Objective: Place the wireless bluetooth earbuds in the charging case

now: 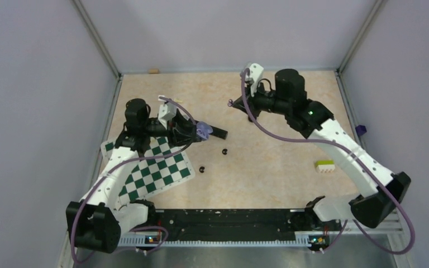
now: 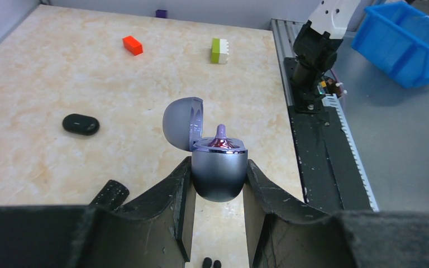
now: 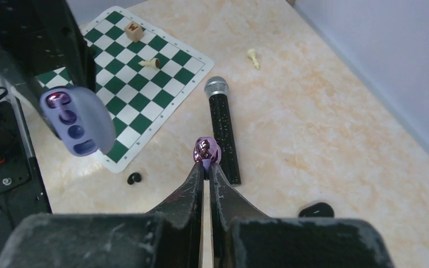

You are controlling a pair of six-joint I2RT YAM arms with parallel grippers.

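My left gripper is shut on the lilac charging case (image 2: 219, 173), whose lid stands open. In the left wrist view an earbud shows in the case; in the right wrist view the case (image 3: 89, 125) has an earbud at one end and empty-looking hollows beside it. My right gripper is shut with a small lilac earbud (image 3: 206, 148) at its fingertips, high at the upper right of centre in the top view, apart from the case (image 1: 204, 130).
A microphone (image 3: 226, 145), chessboard (image 1: 153, 176), black oval object (image 2: 80, 124) and small black pieces (image 1: 224, 151) lie on the table. A red block (image 2: 132, 44) and a green-white block (image 1: 324, 166) are to the right. The front middle is mostly clear.
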